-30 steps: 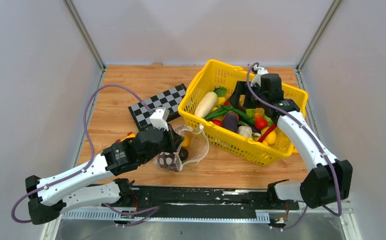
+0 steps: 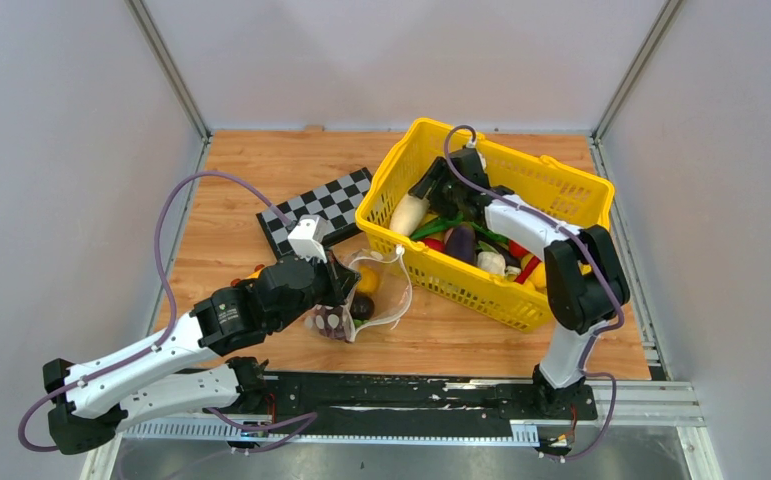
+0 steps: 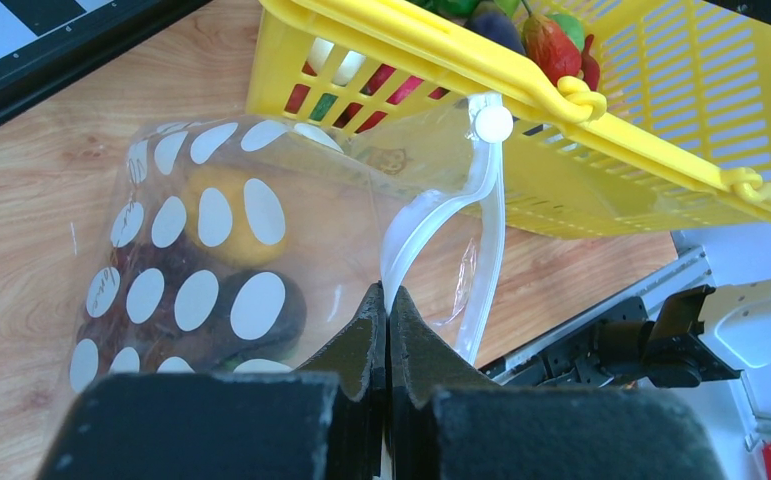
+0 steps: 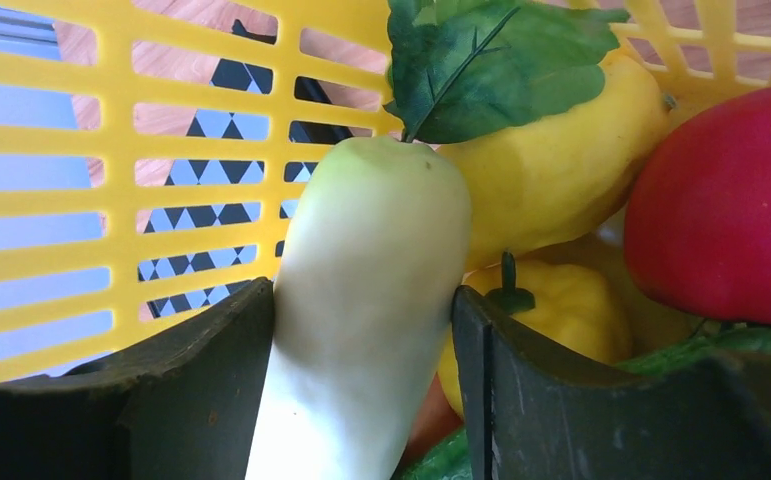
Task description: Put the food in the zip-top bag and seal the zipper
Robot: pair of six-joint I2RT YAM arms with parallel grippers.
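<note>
My left gripper is shut on the white zip edge of the clear bag (image 3: 341, 215), which has white dots. The bag's mouth gapes toward the basket; a yellow food (image 2: 369, 280) and a dark round one (image 2: 362, 306) show inside. Over in the yellow basket (image 4: 121, 190), my right gripper straddles a long white radish (image 4: 371, 230) with a green leafy top. One finger lies along each side, close against its skin. Whether they press on it I cannot tell. The radish's lower end runs out of the right wrist view.
Around the radish lie a yellow pepper (image 4: 561, 310), a red food (image 4: 731, 210) and an eggplant (image 2: 460, 243). The basket's wall rises close beside the radish. A checkered board (image 2: 333, 207) lies left of the basket. Bare wood shows at the front right.
The right arm has swung left across the basket, from above its right part to the radish. My left gripper and the bag have hardly moved.
</note>
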